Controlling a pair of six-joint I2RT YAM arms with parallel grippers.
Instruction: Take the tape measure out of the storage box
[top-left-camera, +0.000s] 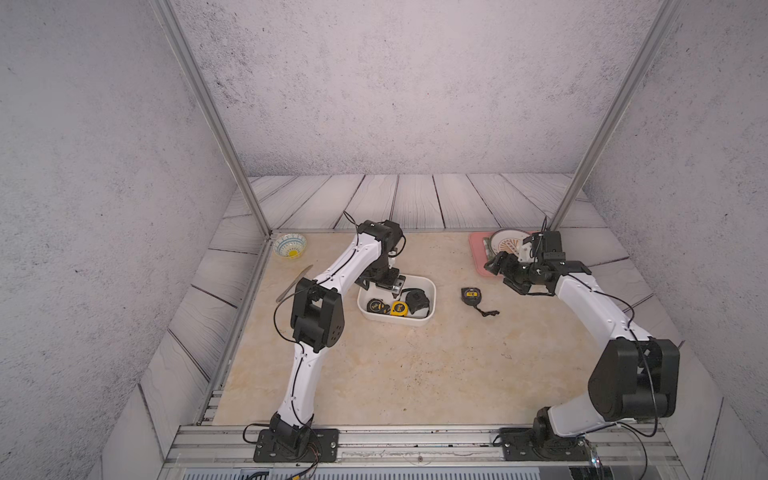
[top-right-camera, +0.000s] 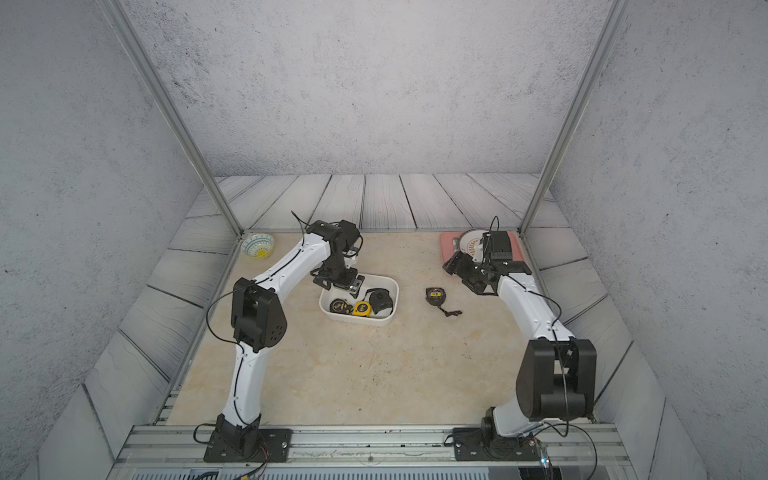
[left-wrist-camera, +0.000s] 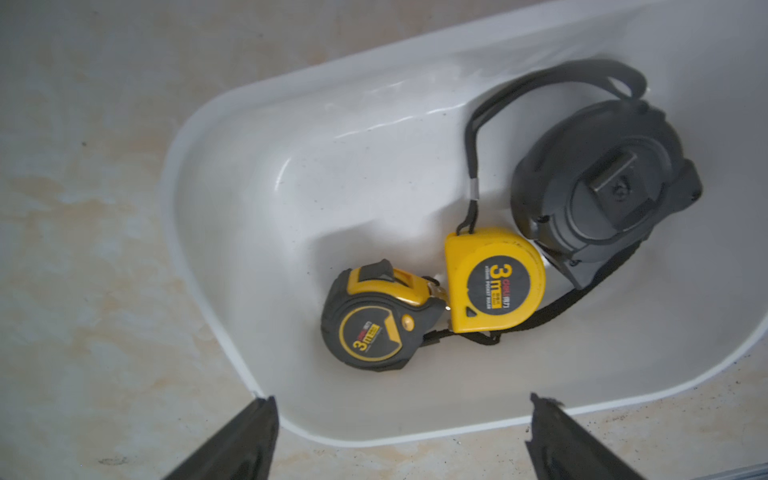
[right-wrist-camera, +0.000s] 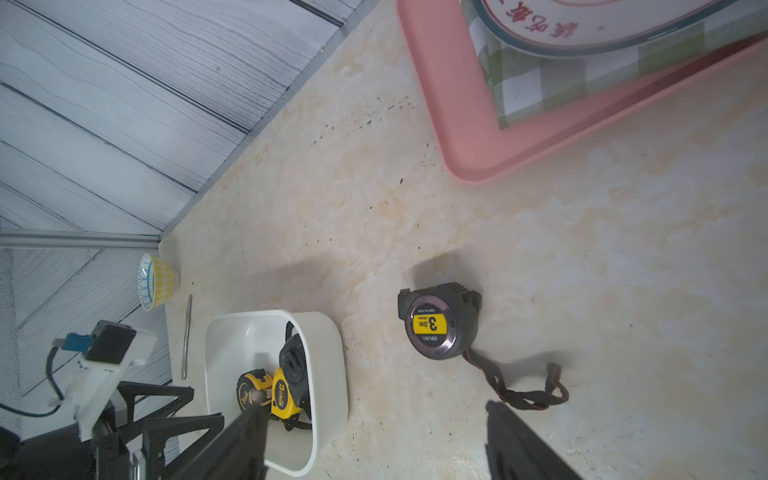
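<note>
The white storage box (top-left-camera: 364, 312) stands mid-table. In the left wrist view it holds a small black-and-yellow tape measure (left-wrist-camera: 370, 324), a yellow one (left-wrist-camera: 492, 280) touching it, and a larger dark one (left-wrist-camera: 600, 180) with a wrist strap. My left gripper is open over the box, its fingers (left-wrist-camera: 249, 436) apart and nothing between them. Outside the box, to its right, a black tape measure (right-wrist-camera: 436, 321) with a yellow label and a strap lies on the table. My right gripper also stands open and empty, near the pink tray.
The pink tray (right-wrist-camera: 480, 160) at the back right carries a checked cloth and a plate (right-wrist-camera: 592, 24). A patterned bowl (top-left-camera: 289, 245) sits at the back left, with a thin stick (top-left-camera: 294, 283) near it. The front of the table is clear.
</note>
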